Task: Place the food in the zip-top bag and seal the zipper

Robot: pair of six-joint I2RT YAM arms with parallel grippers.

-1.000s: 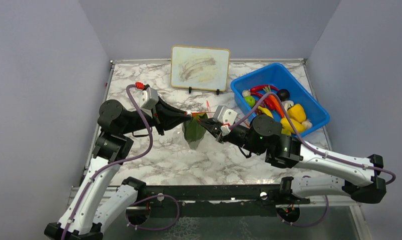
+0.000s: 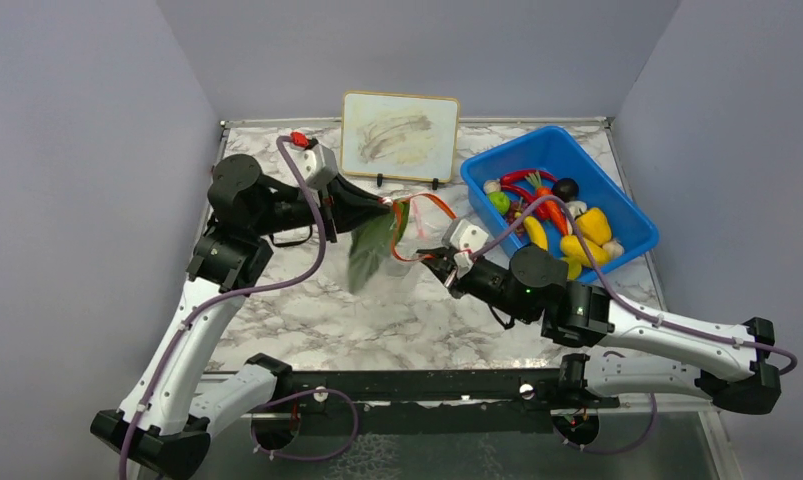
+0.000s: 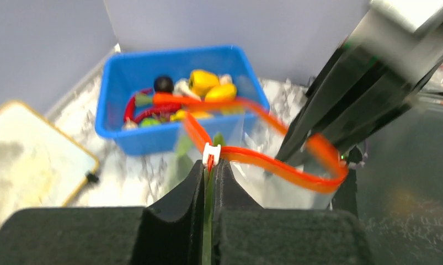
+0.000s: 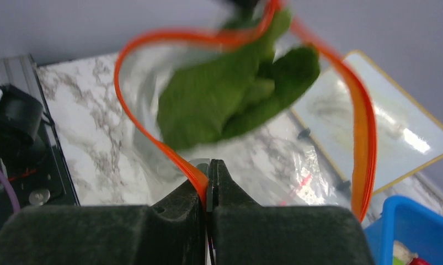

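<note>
A clear zip top bag [image 4: 136,88] with an orange zipper rim [image 4: 364,138] hangs between my two grippers, its mouth spread open. Inside it lies a green leafy food item [image 4: 224,105], seen also as a green shape [image 2: 377,245] in the top view. My left gripper is shut on the bag's rim at the white zipper slider [image 3: 212,154]. My right gripper is shut, with the orange rim running down into its fingertips on the opposite side of the mouth. Motion blurs the leaf and part of the rim in both wrist views.
At the back right stands a blue bin [image 2: 637,215] holding toy vegetables, close to my right arm. A whiteboard [image 2: 399,135] on small black feet stands at the back. The front of the marble table [image 2: 397,340] is clear.
The right gripper has moved right. The left gripper has shifted up and slightly right. The bag's mouth now bows wider, and the leaf has swung left.
</note>
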